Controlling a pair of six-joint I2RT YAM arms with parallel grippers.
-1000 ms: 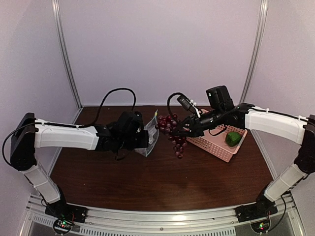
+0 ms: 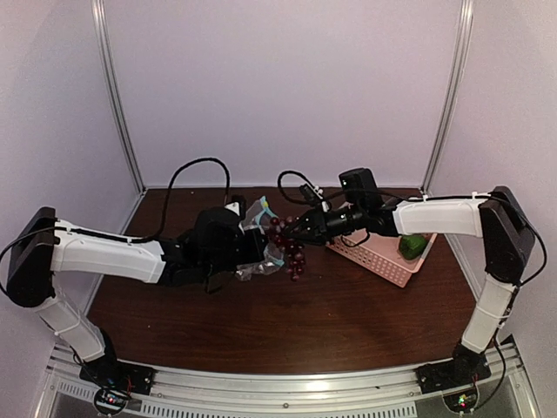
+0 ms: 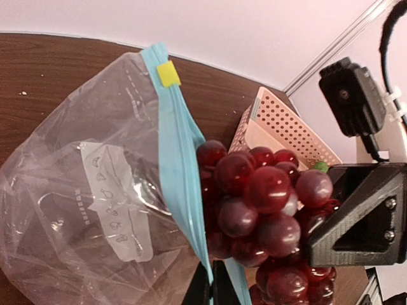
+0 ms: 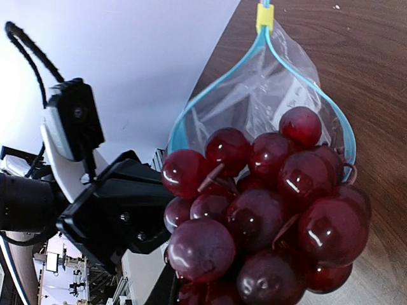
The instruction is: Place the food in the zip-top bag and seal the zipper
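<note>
A bunch of dark red grapes (image 2: 287, 248) hangs from my right gripper (image 2: 296, 230), which is shut on it. My left gripper is shut on the blue zip edge of the clear zip top bag (image 3: 121, 197). In the right wrist view the bag's mouth (image 4: 346, 130) gapes open behind the grapes (image 4: 254, 213), its yellow slider (image 4: 265, 18) at the far end. The left wrist view has the grapes (image 3: 264, 197) against the blue zip strip at the mouth, much of the bunch still outside. The right fingertips are hidden by the fruit.
A pink basket (image 2: 383, 264) stands at the right, behind my right arm, with a green vegetable (image 2: 412, 246) in it. The front of the brown table (image 2: 287, 331) is clear.
My right gripper has carried the grapes left, up to the bag's mouth. The left gripper has shifted only a little, keeping the bag's edge.
</note>
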